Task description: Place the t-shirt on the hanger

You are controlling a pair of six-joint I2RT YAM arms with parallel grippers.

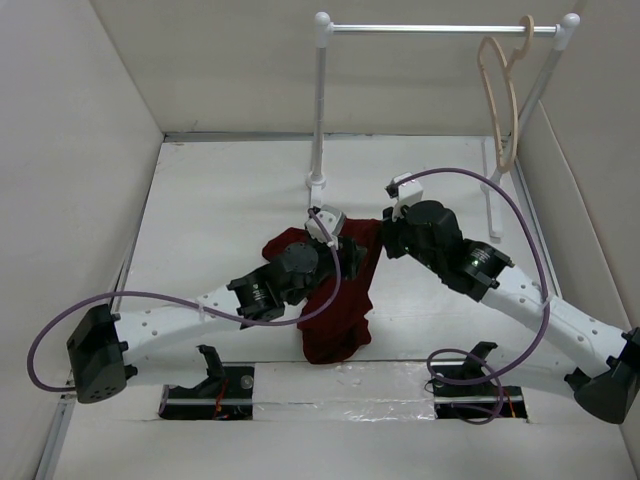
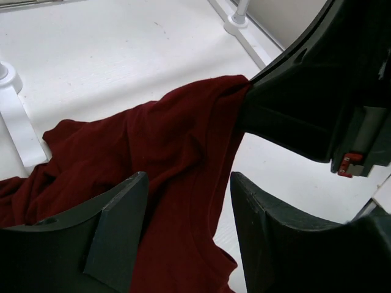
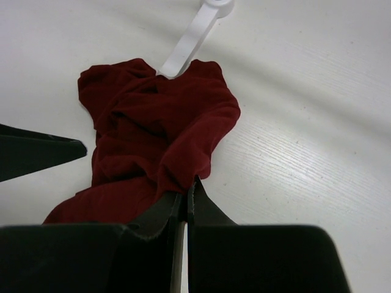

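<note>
The dark red t shirt (image 1: 335, 315) lies bunched on the white floor between my arms. My right gripper (image 1: 388, 232) is shut on an upper edge of it and lifts that part, as the right wrist view (image 3: 190, 189) also shows. My left gripper (image 1: 348, 255) is over the middle of the shirt, its fingers apart (image 2: 189, 201) with cloth below them, facing the held fold. The pale hanger (image 1: 510, 110) hangs on the rail at the upper right.
The rack's rail (image 1: 430, 29) spans the back, with white posts (image 1: 319, 110) on feet. Free floor (image 1: 205, 210) lies to the left; walls enclose both sides.
</note>
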